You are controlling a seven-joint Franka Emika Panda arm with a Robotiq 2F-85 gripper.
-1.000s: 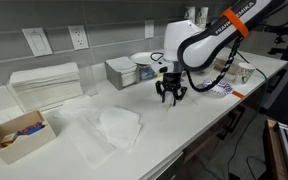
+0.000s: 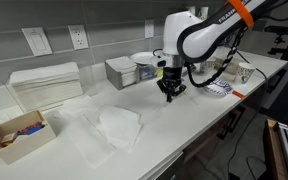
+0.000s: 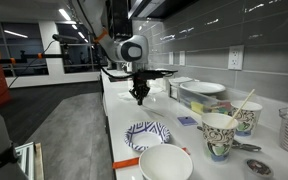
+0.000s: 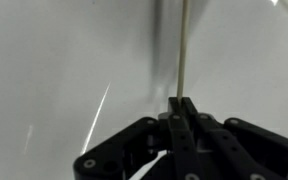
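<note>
A thin, light wooden stick [image 4: 184, 50] runs up the wrist view, its near end between the black fingertips of my gripper. The fingers are shut on that stick. In exterior view 1 my gripper [image 2: 169, 98] points down, low over the white counter [image 2: 149, 148]; the stick is too fine to make out there. From the other side, my gripper [image 3: 140, 100] shows as a small dark shape just above the counter's far part.
A crumpled white cloth or paper [image 2: 120, 128] and a box of colourful items [image 2: 24, 136] lie to the left. On the other side are a patterned plate [image 3: 156, 138], a white bowl [image 3: 166, 163] and cups [image 3: 219, 136]. The counter's front middle is bare.
One second ago the fingers were spread apart over the counter; now they have come together. My gripper is slightly higher now than it was a second ago.
</note>
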